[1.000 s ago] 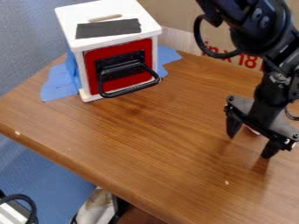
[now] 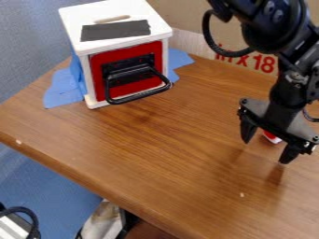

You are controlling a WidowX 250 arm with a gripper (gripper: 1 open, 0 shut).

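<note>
My black gripper (image 2: 266,145) is at the right of the wooden table (image 2: 149,168), low over it, its fingers spread open. A small red and white object (image 2: 270,137) shows behind it, partly hidden by the gripper. A white toy oven (image 2: 119,33) with a red front and a black door handle stands at the back left.
Blue cloth (image 2: 63,89) lies under and around the oven. A cardboard box (image 2: 187,19) with red lettering is at the back. The middle and front of the table are clear. Cables and items show below the table's lower left edge.
My gripper has moved slightly up and left from its earlier lower position, uncovering more of the red object behind it.
</note>
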